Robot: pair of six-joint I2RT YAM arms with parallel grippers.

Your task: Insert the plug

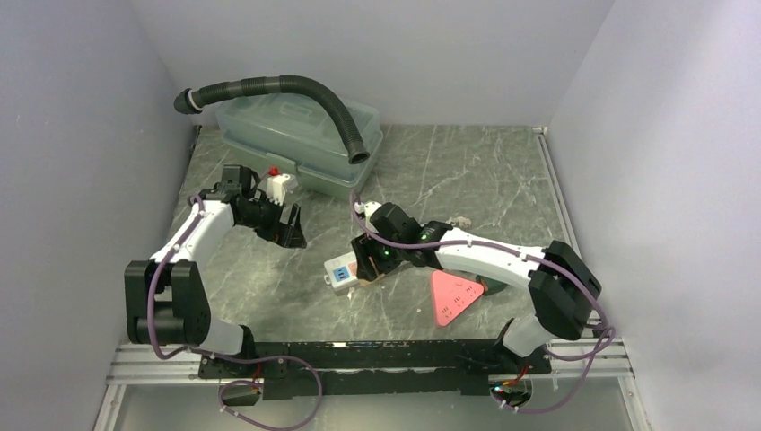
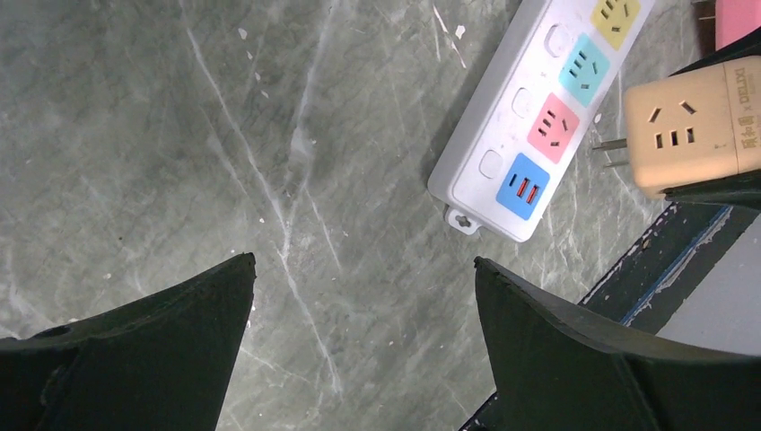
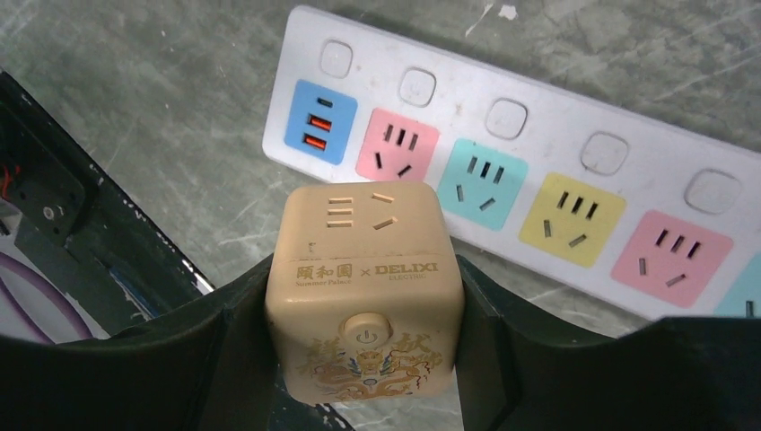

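Note:
A beige cube-shaped plug is clamped between the fingers of my right gripper. In the left wrist view its two metal prongs point toward the white power strip, with a gap between them. The strip lies flat on the table, with blue, pink, teal and yellow panels along it; in the top view my right arm hides part of it. To the left of the strip, my left gripper has its fingers apart over bare table and nothing between them.
A pink triangular socket block lies at the right front of the table. A translucent storage box stands at the back left, under a dark corrugated hose. Open table stretches left of the strip.

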